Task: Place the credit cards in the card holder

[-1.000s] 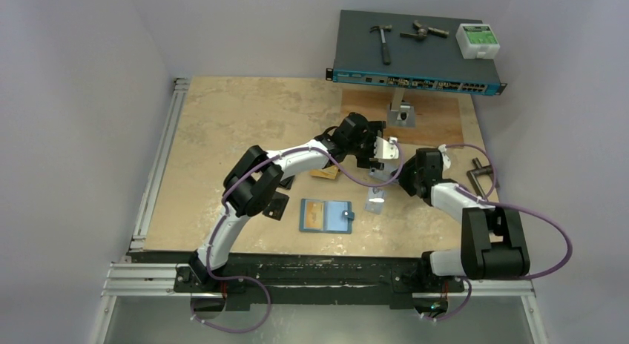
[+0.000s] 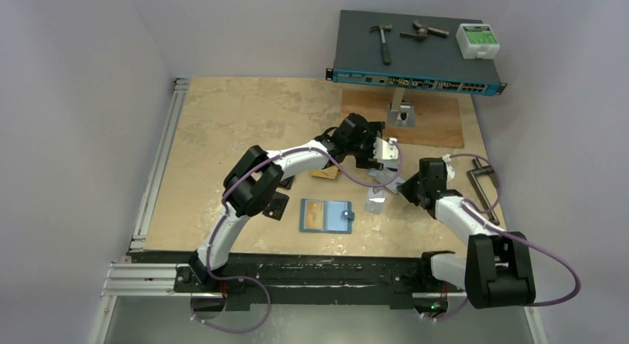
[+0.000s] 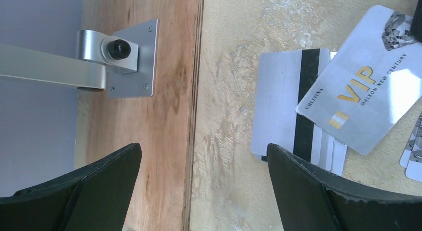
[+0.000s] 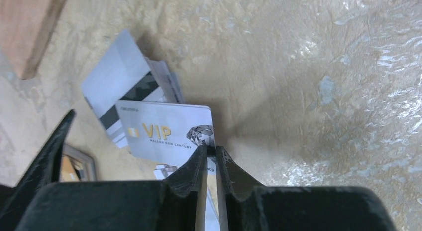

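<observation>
The open blue card holder (image 2: 326,216) lies at the front middle of the table, left of the cards. In the left wrist view, a white VIP card (image 3: 368,81) rests at an angle across the stack of striped cards (image 3: 278,101). Another card (image 2: 375,201) lies just in front of them. My left gripper stands wide open behind the stack, nothing between its fingers. At one corner of the VIP card, the fingertips of my right gripper are close together with a narrow gap. Whether they pinch the card cannot be told.
Behind the cards, a wooden board (image 2: 438,121) carries a metal stand (image 2: 401,114) under the dark rack unit (image 2: 415,44). A grey metal piece (image 2: 483,192) lies at the right edge. Dark items (image 2: 275,206) sit left of the holder. The table's back left is clear.
My right gripper has moved a little toward the table's front. The VIP card has slid and turned with it, partly off the stack. The left arm has stayed in place.
</observation>
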